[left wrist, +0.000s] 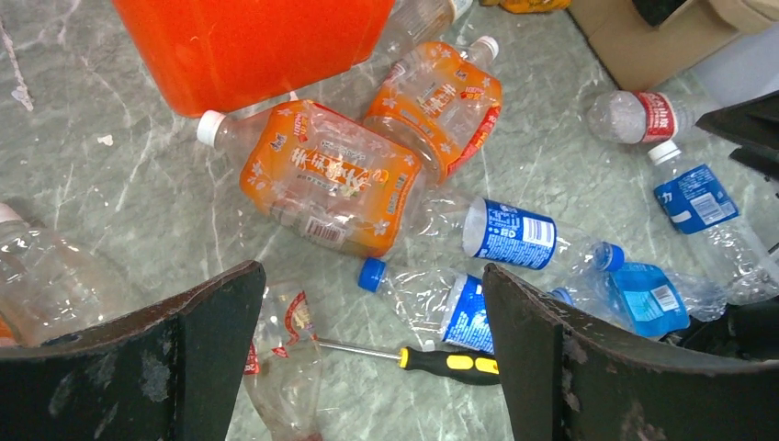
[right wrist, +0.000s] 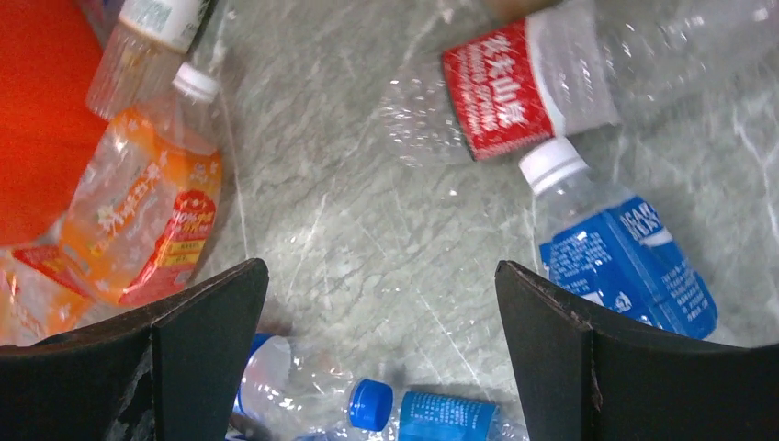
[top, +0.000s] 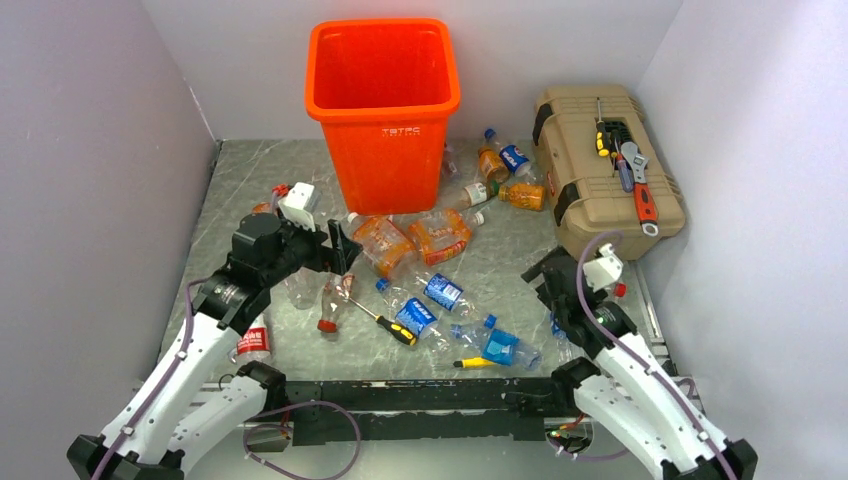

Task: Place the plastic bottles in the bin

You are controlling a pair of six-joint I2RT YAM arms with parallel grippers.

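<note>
My left gripper [top: 333, 250] hangs open over orange-labelled bottles [left wrist: 326, 179] and a clear bottle with red cap [top: 335, 300]; nothing is between its fingers. My right gripper [top: 540, 270] is also open, at the right of the floor; in its wrist view a red-labelled bottle [right wrist: 496, 92] and a blue-labelled bottle [right wrist: 625, 257] lie ahead. More bottles with blue labels [top: 440, 290] lie at centre front, and several [top: 500, 160] lie beside the orange bin [top: 385, 165], which stands at the back.
A tan toolbox [top: 575, 220] with tools on top stands at back right. A screwdriver [top: 395, 330] lies among the front bottles, and a yellow-handled tool [top: 472, 363] near the front edge. Walls close in the left, back and right sides.
</note>
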